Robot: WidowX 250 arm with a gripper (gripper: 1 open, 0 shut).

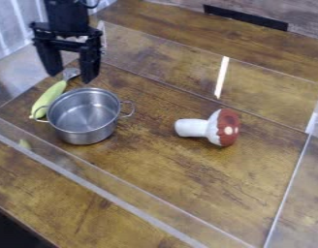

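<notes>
A black gripper (67,53) hangs at the upper left of the camera view, open, above and behind a steel pot (84,124). A yellow-green corn cob or banana-like toy (49,97) lies along the pot's left side, with a small silvery item near its upper end. A white toy mushroom with a red, spotted cap (223,128) lies on its side to the right on the wooden table (162,194).
Clear plastic walls border the work area at the front and right. A white strip (221,77) lies at the back. The middle and right of the table around the mushroom are mostly bare.
</notes>
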